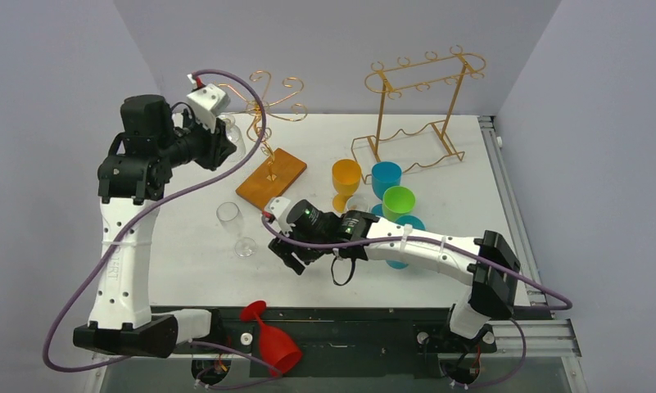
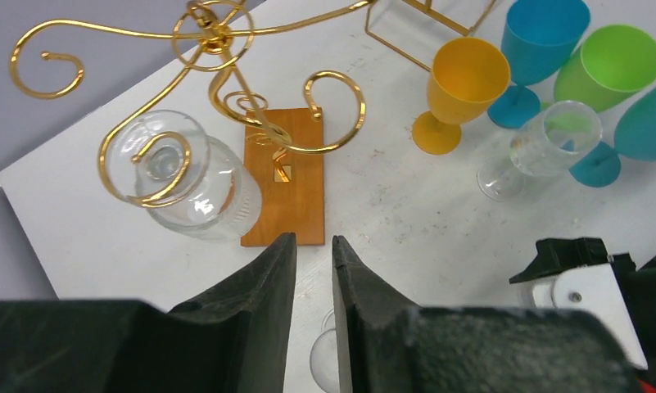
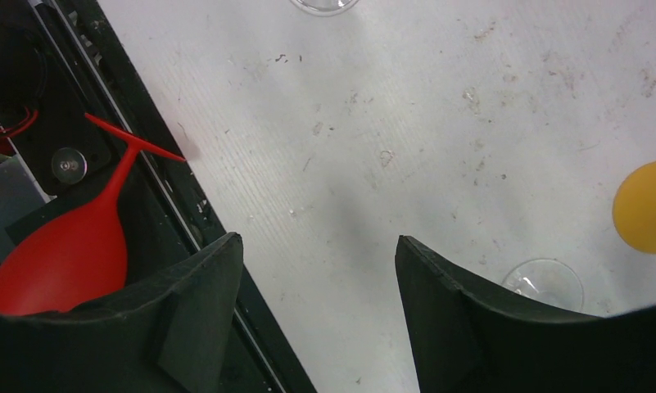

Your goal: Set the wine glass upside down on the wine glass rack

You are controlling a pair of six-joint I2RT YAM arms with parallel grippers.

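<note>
The red wine glass [image 1: 279, 347] lies on its side off the table's front edge, over the dark frame; its foot is near the edge. In the right wrist view the red glass [image 3: 77, 252] is at left, outside the fingers. My right gripper [image 1: 287, 260] stands wide open and empty above the white table. My left gripper [image 1: 223, 160] is slightly open, a narrow empty gap between its fingers. Beyond it, the gold scroll-armed rack [image 2: 218, 37] stands on a wooden base [image 2: 296, 209]. A clear glass [image 2: 205, 192] hangs upside down on one curl.
Another clear glass [image 1: 230, 217] stands at the table's left. Yellow [image 1: 346, 176], blue [image 1: 386, 178] and green [image 1: 399, 201] goblets cluster at right with a clear one [image 2: 558, 139]. A second gold rack [image 1: 380, 123] stands behind them. The front middle of the table is bare.
</note>
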